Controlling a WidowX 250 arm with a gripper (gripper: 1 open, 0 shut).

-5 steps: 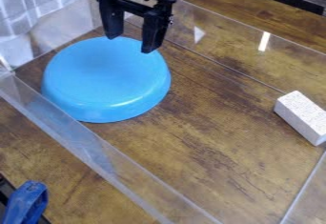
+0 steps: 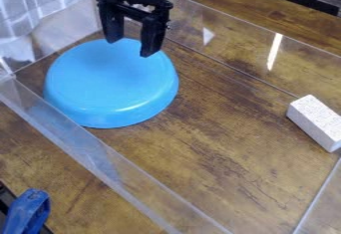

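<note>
The black gripper hangs at the top, just over the back part of a round, glossy light-blue disc that lies on the wooden floor. Its fingers point down and are apart, with nothing seen held between them. Whether it touches the disc I cannot tell.
A white speckled block lies at the right. A dark blue object is at the bottom left. Clear plastic walls surround the area, and the wooden floor between disc and block is bare.
The gripper has shifted slightly to the left and its fingers look a little closer together. The disc and the block look unmoved.
</note>
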